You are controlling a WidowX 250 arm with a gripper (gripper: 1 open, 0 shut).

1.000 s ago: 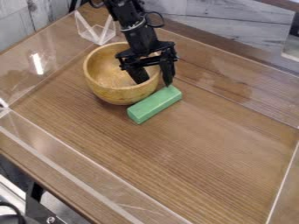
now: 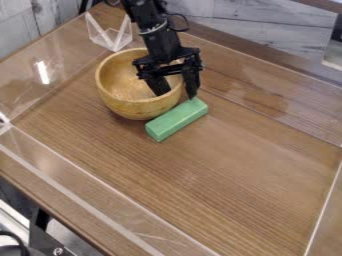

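The black gripper (image 2: 171, 70) hangs over the back right part of a round yellow-tan bowl (image 2: 130, 104), open, its fingers reaching down at the bowl's rim. A green rectangular block (image 2: 175, 120) lies on the wooden table just in front and right of the bowl. Whether a fingertip touches the bowl cannot be made out.
A clear plastic holder (image 2: 110, 30) stands at the back left, behind the bowl. A marble-look wall runs along the back. The wooden table (image 2: 227, 180) is clear to the right and in the front.
The gripper has shifted very slightly; the bowl and green block look unmoved.
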